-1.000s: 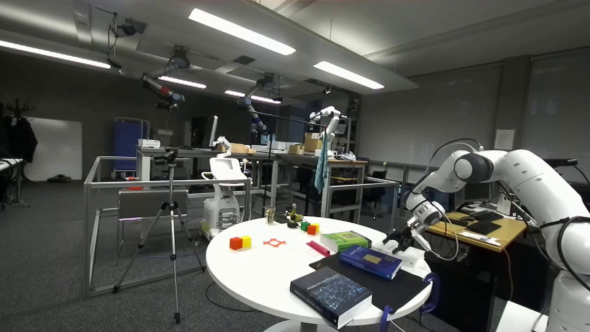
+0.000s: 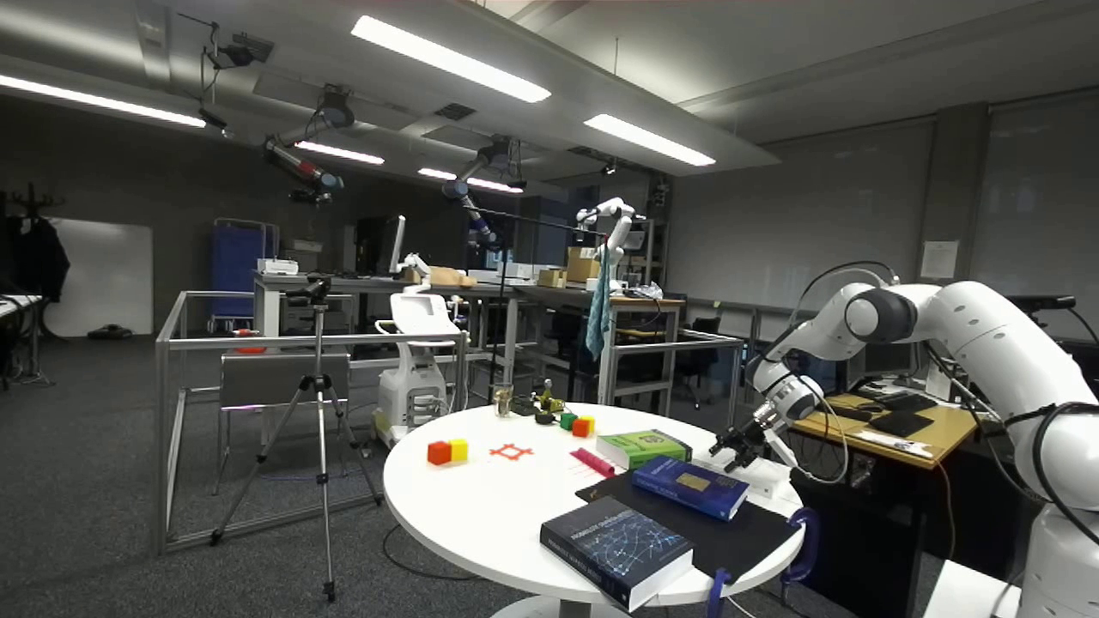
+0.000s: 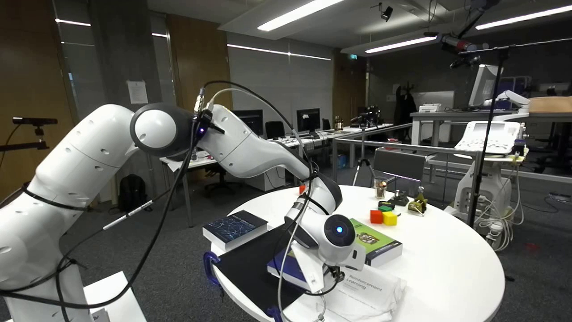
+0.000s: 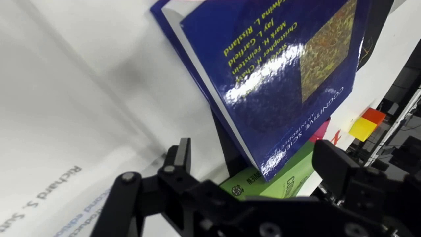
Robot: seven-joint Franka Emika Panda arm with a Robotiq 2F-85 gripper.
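Observation:
My gripper stands open in the wrist view, its two fingers wide apart. A white book titled Reinforcement Learning lies directly below it, and fills the left of the wrist view. Just beside that is a thick blue book, Cognitive Science, whose near corner shows beyond the gap between the fingers. In exterior view 1 the gripper hangs low over the white book, behind the blue one. Whether a fingertip touches the white book cannot be told. A green book lies past the blue book.
A dark blue book lies by the table's front edge, partly on a black mat. Blue clamps hold the mat's edge. Coloured blocks and a glass stand farther back. The table's left side is mostly clear.
The forearm and gripper have shifted very slightly in exterior view 1, the wrist a little to the left. The books lie where they were.

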